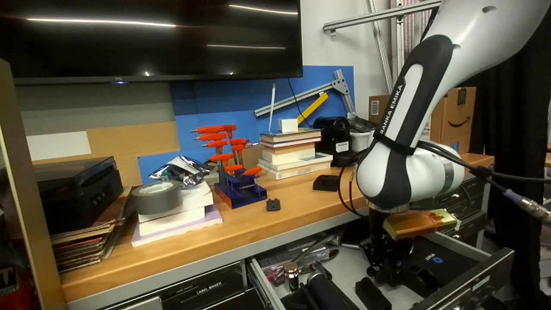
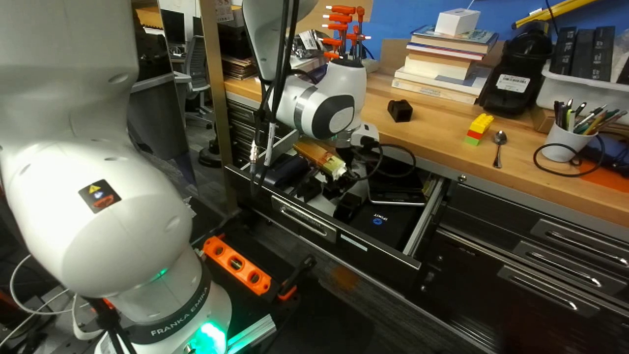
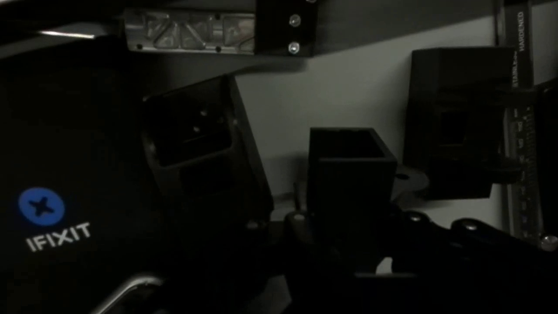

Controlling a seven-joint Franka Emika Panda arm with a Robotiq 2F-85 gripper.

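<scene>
My gripper reaches down into the open drawer, low among its contents. The wrist view is dark, but a black hollow square block stands between the fingers, its open end facing the camera, and the fingers appear shut on it. Left of it in that view lies a black socket-like piece; to the right is another black block. In the second exterior view the gripper is partly hidden by its own mount and cables.
A black iFixit case fills one side of the drawer, near a dark tablet. A steel ruler lies at the wrist view's right. On the desk stand a black holder, toy bricks and a spoon.
</scene>
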